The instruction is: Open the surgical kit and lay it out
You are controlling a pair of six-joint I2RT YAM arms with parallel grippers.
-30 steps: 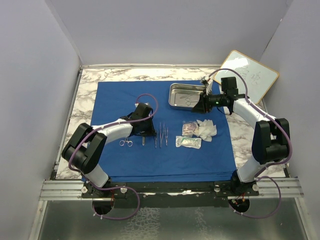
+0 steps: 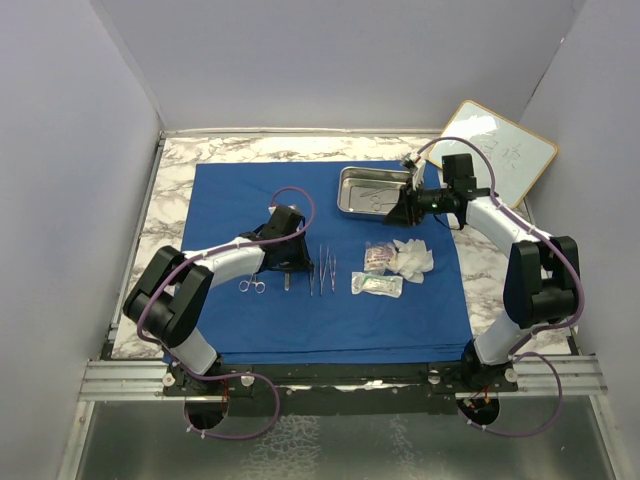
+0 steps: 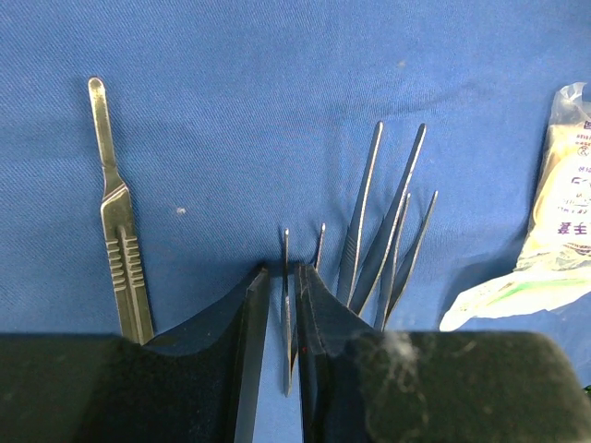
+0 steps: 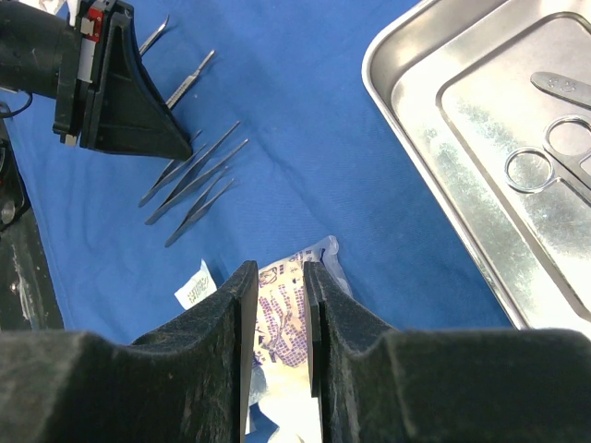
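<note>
My left gripper is slightly open, low over the blue cloth. One arm of thin metal tweezers (image 3: pixel 287 305) shows in the gap between its fingers, and the other arm emerges beyond the right finger; contact cannot be made out. Two more tweezers (image 3: pixel 369 221) lie to the right, a scalpel handle (image 3: pixel 118 221) to the left. Scissors (image 2: pixel 252 285) rest near the left arm. In the right wrist view, my right gripper hangs partly open and empty beside the steel tray (image 4: pixel 420 157), where ringed scissors (image 4: pixel 545 171) and another metal tool (image 4: pixel 563 88) lie.
A clear bag (image 2: pixel 378 257), crumpled white material (image 2: pixel 411 260) and a flat sealed packet (image 2: pixel 377 285) lie right of the tweezers. Behind the right arm leans a white board (image 2: pixel 495 150). Bare cloth (image 2: pixel 300 330) stretches along the front.
</note>
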